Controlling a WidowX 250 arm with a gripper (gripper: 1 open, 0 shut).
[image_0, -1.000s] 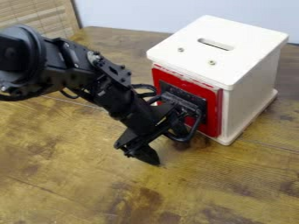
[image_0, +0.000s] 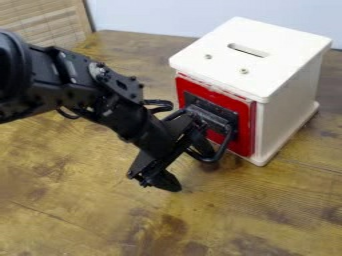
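Observation:
A white box (image_0: 274, 70) with a slot and two screws on its top stands on the wooden table at the right. Its front has a red panel (image_0: 245, 147) around a dark inset with black hardware. My black arm reaches in from the left, and my gripper (image_0: 154, 175) points down low over the table, left of and in front of the red panel. It is open, with nothing seen between its fingers, though the dark parts overlap.
The wooden table (image_0: 80, 200) is clear in front and to the left. A light slatted board (image_0: 40, 20) stands at the back left against a pale wall.
My arm and gripper have shifted slightly to the left, a little away from the box. The box looks unmoved.

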